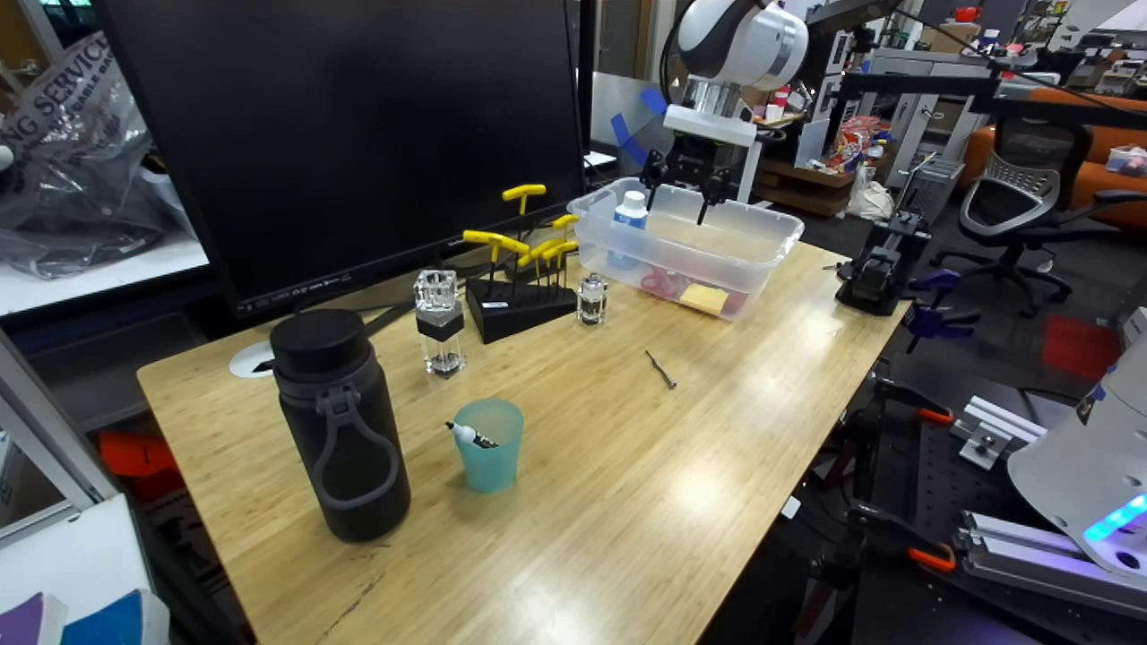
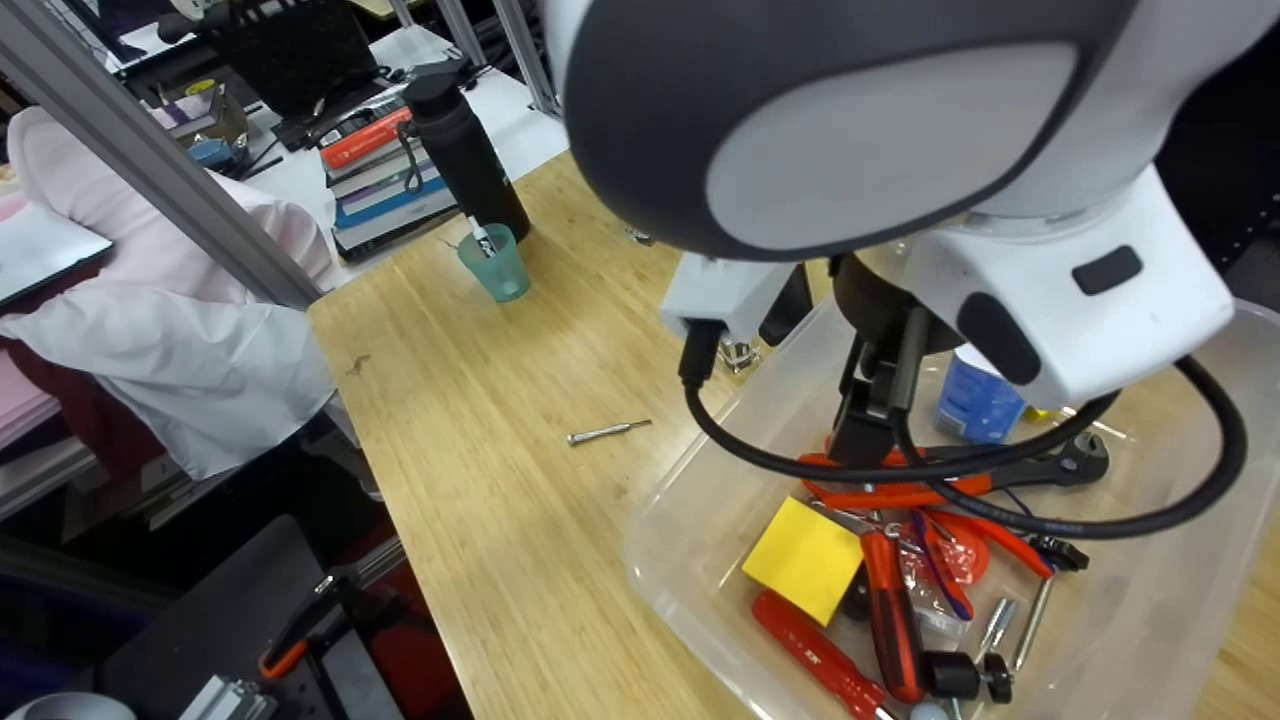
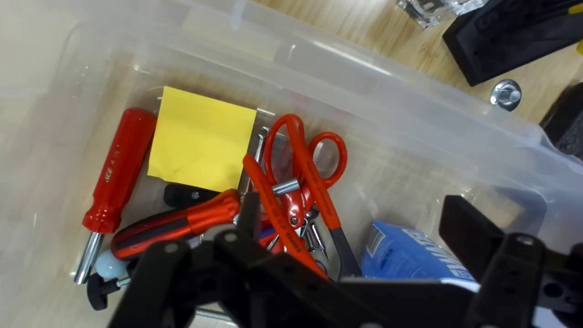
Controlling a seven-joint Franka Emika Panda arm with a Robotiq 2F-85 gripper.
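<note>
My gripper (image 1: 677, 215) hangs over the clear plastic bin (image 1: 780, 231), its fingers apart and its tips down near the rim. In the wrist view the open fingers span the bin's contents, and nothing is held between them. A white-capped blue bottle (image 3: 410, 252) stands near one finger. Red-handled pliers (image 3: 314, 180) and red scissors (image 3: 339, 156) lie in the middle. Also in the bin are a yellow sticky-note pad (image 3: 202, 139), a red screwdriver (image 3: 123, 164) and a red-and-black screwdriver (image 3: 175, 224). The gripper covers part of the pile.
On the wooden table stand a black bottle (image 1: 339, 430), a teal cup (image 1: 490, 457) with a marker, two clear grinders, and a black stand (image 1: 527, 312) of yellow-handled keys. A thin metal tool (image 1: 661, 371) lies on open tabletop. A monitor (image 1: 355, 129) borders the back.
</note>
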